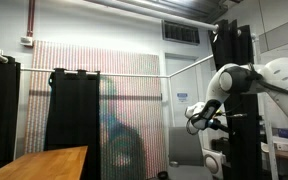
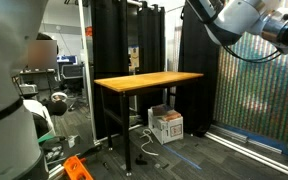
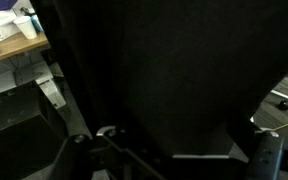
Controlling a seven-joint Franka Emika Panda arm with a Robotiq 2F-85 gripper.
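Observation:
My gripper is open at the bottom edge of the wrist view, its dark fingers (image 3: 267,142) set wide apart. No object shows between them; black curtain cloth (image 3: 174,65) fills most of the view past them. In exterior view 1 the arm (image 1: 229,77) reaches in from the right, and its dark gripper end is up against a black curtain (image 1: 242,110), hard to make out. The wooden tabletop (image 1: 44,163) lies well off to the left, bare where it shows.
A cardboard box (image 2: 166,127) stands on the floor under the table (image 2: 149,80). In the wrist view a black box-like unit (image 3: 22,125) and a wooden surface with small items (image 3: 14,45) lie left of the curtain. Grey floor (image 2: 199,155) is mostly clear.

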